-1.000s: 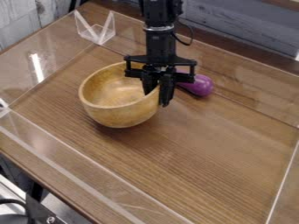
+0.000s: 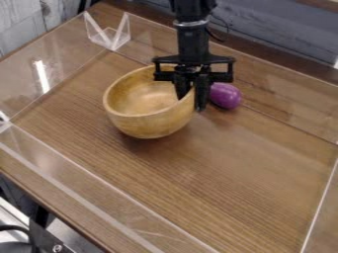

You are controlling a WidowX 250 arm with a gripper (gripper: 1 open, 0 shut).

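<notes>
A yellow-tan bowl [image 2: 142, 113] rests on the wooden table [image 2: 199, 193], tilted somewhat. My black gripper [image 2: 192, 94] reaches down from the top centre to the bowl's right rim, with its fingertips at or just inside that rim; whether they are closed on it is unclear. A purple object [image 2: 224, 95] lies just right of the gripper, partly behind it.
A clear plastic piece [image 2: 109, 30] stands at the upper left, and white items lie at the left edge. The right and front of the table are free. A raised wall runs along the back.
The gripper and bowl have shifted slightly up the frame and to the right, toward the back.
</notes>
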